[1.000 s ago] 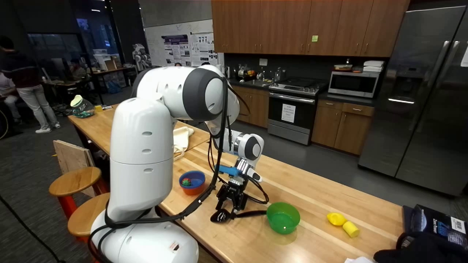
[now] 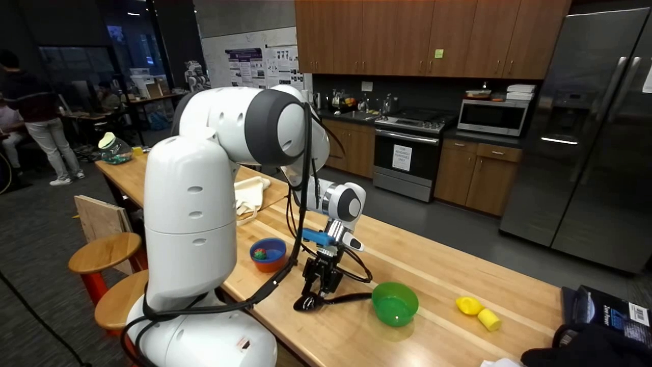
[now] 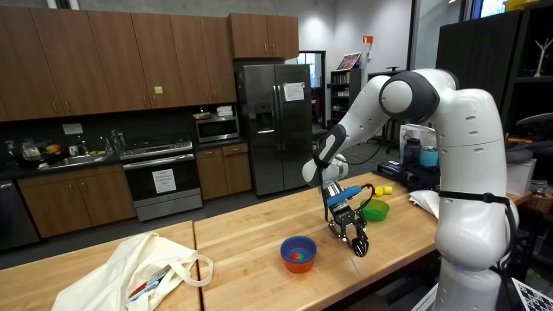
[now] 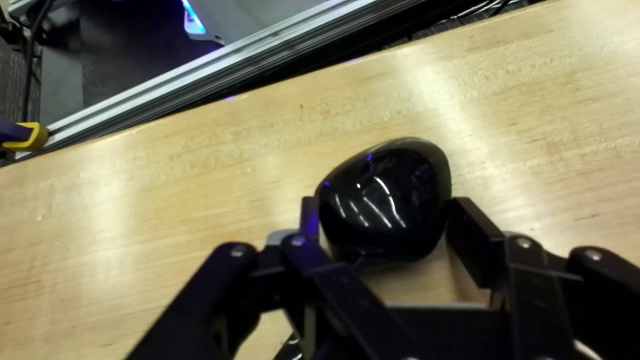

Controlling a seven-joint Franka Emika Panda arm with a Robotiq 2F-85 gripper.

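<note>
A black spoon or ladle lies on the wooden table, its glossy rounded head toward the near edge. In exterior view 1 its handle reaches to the green bowl. My gripper is low over the table, one dark finger on each side of the spoon's head. Both fingers are at or very near its sides; whether they press on it is unclear. From exterior view 2, the gripper points down at the black head.
A blue bowl sits in an orange one, with a red and green strawberry-like toy inside. A yellow lemon and yellow cylinder lie beyond the green bowl. A cream cloth bag covers part of the adjoining table.
The gripper's fingers have drawn closer together around the spoon's head. The upper arm has shifted slightly left in exterior view 1. Bowls and yellow objects stay where they were.
</note>
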